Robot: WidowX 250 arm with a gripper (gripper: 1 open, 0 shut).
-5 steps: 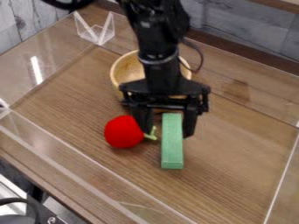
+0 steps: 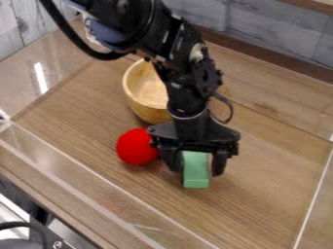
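Note:
My gripper [image 2: 194, 152] hangs over the middle of the table, its dark fingers open around a pale green oblong object [image 2: 197, 171], which lies on the wood below the wrist. A red round object [image 2: 134, 146] sits just left of the gripper. A tan bowl [image 2: 139, 92] stands behind the arm, partly hidden by it.
The wooden table [image 2: 267, 185] is clear on the right and at the front left. A pale wall is at the upper left. A dark cable shows at the bottom left corner.
The arm has moved lower and nearer the front, its fingers now around the green object. The red object sits in the same place in the view as a second ago.

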